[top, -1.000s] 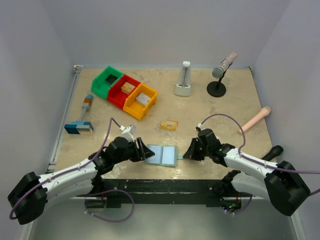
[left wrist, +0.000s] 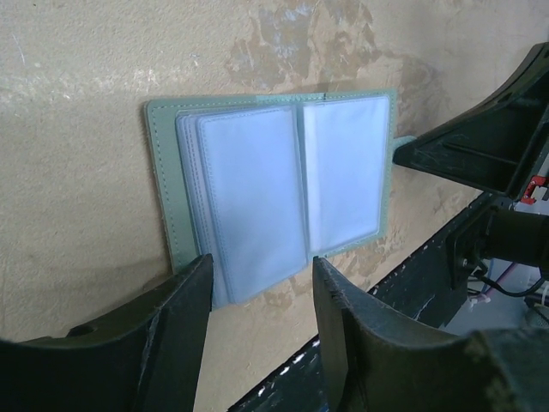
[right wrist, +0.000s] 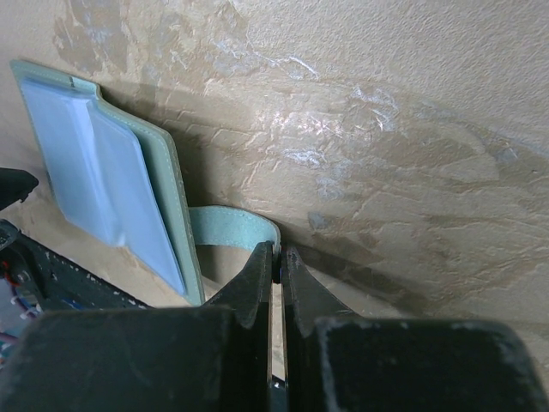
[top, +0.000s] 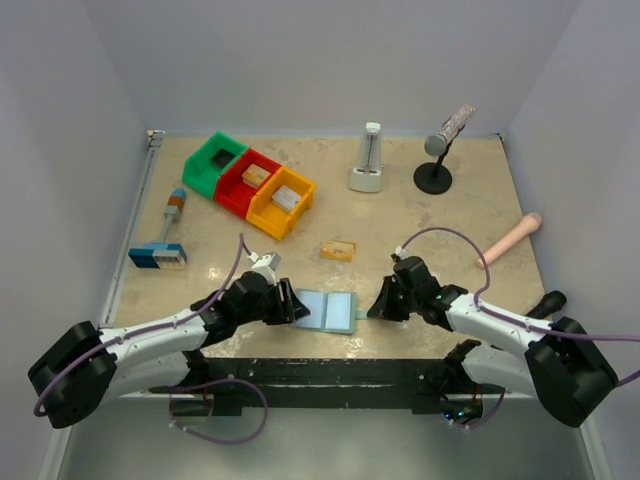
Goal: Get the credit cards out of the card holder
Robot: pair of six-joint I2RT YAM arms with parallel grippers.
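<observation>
The card holder (top: pixel 340 325) lies open on the table, pale green at its edge with two bluish-white panels. The stitched left panel (left wrist: pixel 257 193) looks layered; the right panel (left wrist: pixel 347 167) is smooth. I cannot tell separate credit cards apart in them. My left gripper stands open, its fingers (left wrist: pixel 199 279) on either side of the left panel's near end; whether they touch it is unclear. A light green strap (right wrist: pixel 232 227) curves out from the holder's right side, and the tips of my right gripper are shut on its end.
A wooden piece (top: pixel 338 250) lies just behind the holder. Farther back stand green, red and orange bins (top: pixel 268 218) and a white upright device (top: pixel 367 165). A black-based stand (top: pixel 433 179) is at the back right. The middle right of the table has a pale wooden rolling-pin-like rod on it.
My left gripper has shifted slightly towards the front and right over the holder's left side, its wrist turning a little. The right arm and the holder look unmoved.
</observation>
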